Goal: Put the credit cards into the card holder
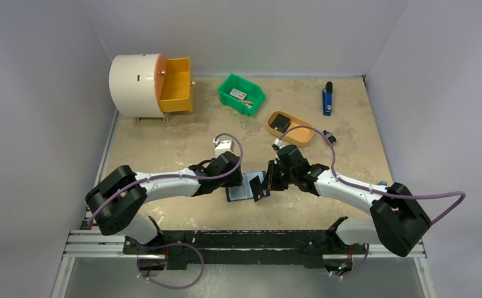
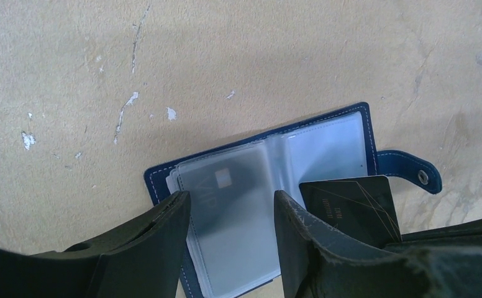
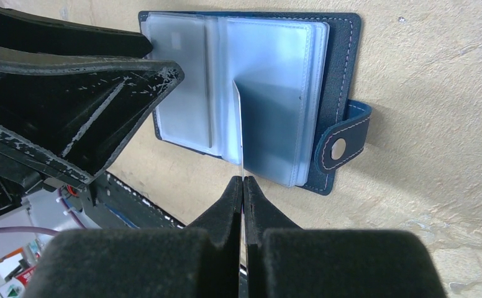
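The dark blue card holder [image 2: 229, 217] lies spread open on the table, its clear plastic pages facing up. My right gripper is shut on the edge of a black card [image 2: 350, 205]. That card appears nearly edge-on in the right wrist view, standing tilted over the holder's right page [image 3: 269, 105]; whether its far edge touches the page, I cannot tell. Over the left page, marked VIP, my left gripper is open, one finger on either side and no card between them.
At the back are a green basket [image 1: 226, 98], a tan tray [image 1: 297, 144] with a black item, and a white drum with an orange drawer [image 1: 176, 102]. A blue stapler-like object [image 1: 327, 102] lies at back right. Both arms crowd close around the holder.
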